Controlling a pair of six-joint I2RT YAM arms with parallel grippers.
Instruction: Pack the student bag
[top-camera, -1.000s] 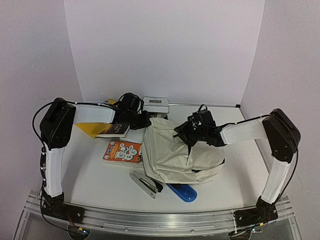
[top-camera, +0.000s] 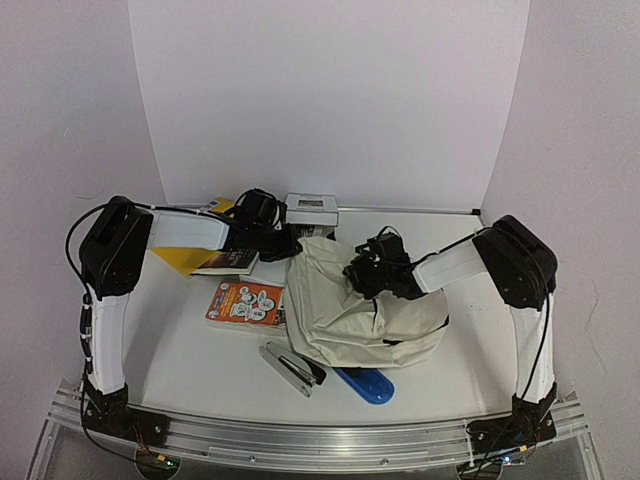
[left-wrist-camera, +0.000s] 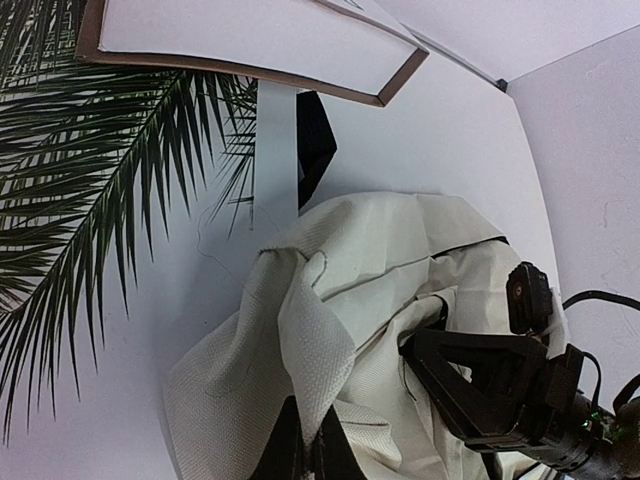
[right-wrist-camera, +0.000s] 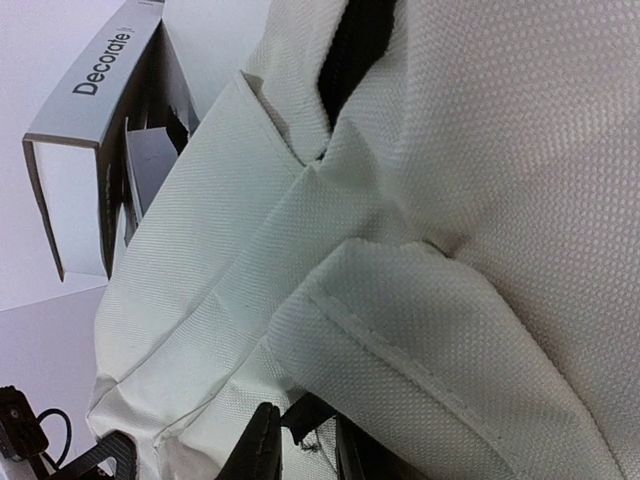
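The cream cloth bag (top-camera: 340, 315) lies slumped on the table, its fabric folded and creased. At its upper left edge my left gripper is shut on a pinched fold of the cloth, which rises from between its fingertips. Over the bag's upper middle, my right gripper is part open, pointing at the folds. Close to its fingertips shows a small black tab (right-wrist-camera: 308, 412) at a fold; whether it touches the fingers I cannot tell. An orange-covered book (top-camera: 246, 304), a stapler (top-camera: 288, 367) and a blue case (top-camera: 368, 385) lie round the bag.
A white box (top-camera: 312, 210) stands behind the bag. Beneath the left arm are a dark book (top-camera: 228, 262) and a yellow item (top-camera: 180, 260). The table's right side is clear.
My right gripper has moved left and slightly down over the bag, its arm swinging inward. The left arm and the bag look nearly still.
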